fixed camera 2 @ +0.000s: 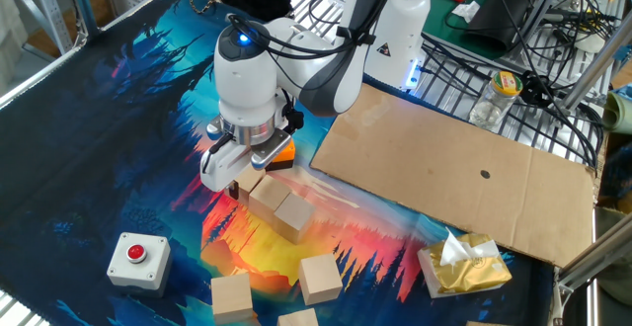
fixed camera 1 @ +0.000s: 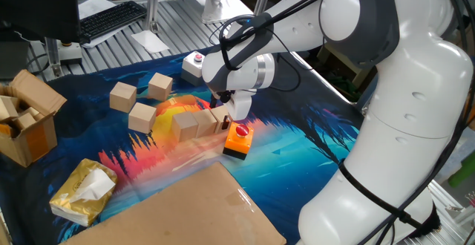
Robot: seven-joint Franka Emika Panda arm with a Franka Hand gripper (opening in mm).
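Three wooden blocks stand in a row on the colourful mat. In exterior view 1 they are the left block, the middle block and the right block, closely side by side. My gripper points down at the right block, a dark fingertip showing against its side. From the other side, in exterior view 2, my gripper is low over that same end block, partly covering it. Its far finger is hidden, so whether the fingers press on the block cannot be told.
Three loose blocks, including a near one, lie left of the row. An orange button box stands close beside the gripper; a white button box is farther off. Cardboard, a tissue pack and an open carton take up other areas.
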